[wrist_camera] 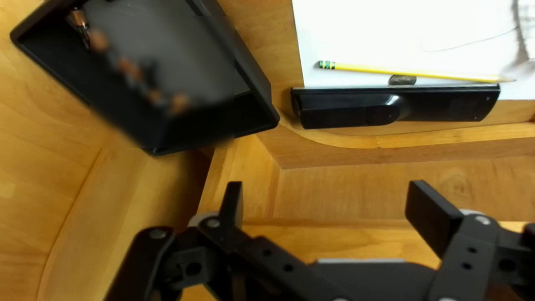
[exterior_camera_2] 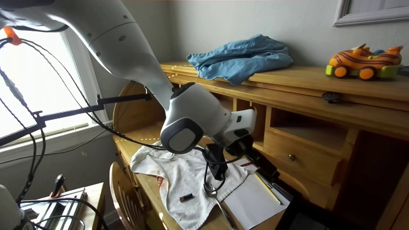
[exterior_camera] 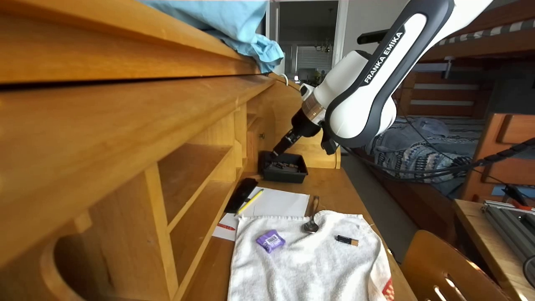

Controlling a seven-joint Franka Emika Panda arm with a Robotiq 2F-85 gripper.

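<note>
My gripper stands open in the wrist view, its two black fingers wide apart and nothing between them. Beneath it lie the desk's wooden front and cubbies. A black tray (wrist_camera: 253, 82) with batteries (wrist_camera: 77, 19) inside sits at upper left there; part of its inside looks blurred. In exterior view 1 the gripper (exterior_camera: 276, 151) hangs over the left side of that tray (exterior_camera: 286, 175). One battery (exterior_camera: 347, 240) lies on a white towel (exterior_camera: 301, 271), near a purple packet (exterior_camera: 271, 241) and a spoon (exterior_camera: 311, 225). The gripper's fingertips are hard to make out in exterior view 2.
A yellow pencil (wrist_camera: 401, 72) lies on white paper (wrist_camera: 361, 30), beside a black elongated object (wrist_camera: 396, 106). Shelves (exterior_camera: 200, 180) border the desk on one side. Above, the ledge bears a blue cloth (exterior_camera_2: 245, 57) and an orange toy car (exterior_camera_2: 364, 63). A chair (exterior_camera: 446, 266) stands at the desk's open side.
</note>
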